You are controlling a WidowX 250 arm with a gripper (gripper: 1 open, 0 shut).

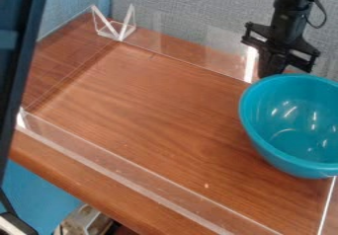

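The black gripper [275,65] is at the back right of the wooden table, low behind a large teal bowl [294,130]. Its lower end is partly hidden by the bowl's rim, so I cannot see what, if anything, is between its fingers. The bowl stands upright at the right side of the table and looks empty.
Clear plastic strips edge the table. A white folded frame [115,30] stands at the back left corner. The middle and left of the table are clear. A dark upright panel fills the left edge of the view, with a blue surface below the table.
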